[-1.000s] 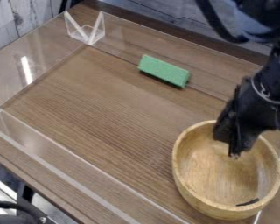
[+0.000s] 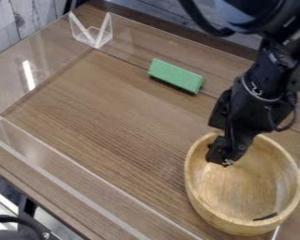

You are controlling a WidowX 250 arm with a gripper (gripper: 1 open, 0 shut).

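Note:
My black gripper point(image 2: 224, 139) hangs at the right of the camera view, its fingers open above the back-left rim of a yellow bowl point(image 2: 210, 202). Nothing shows held between them. The bowl sits at the lower right with a small dark piece in its lower right part. A green block point(image 2: 175, 75) lies on the wooden table behind and to the left of the gripper.
The wooden table point(image 2: 90, 122) is mostly clear across its middle and left. A clear plastic object point(image 2: 90, 30) stands at the back left. The table's left edge and a dark area beyond show at the lower left.
The gripper has risen and moved back and to the left, from over the bowl toward its back-left rim. The bowl and green block look unmoved.

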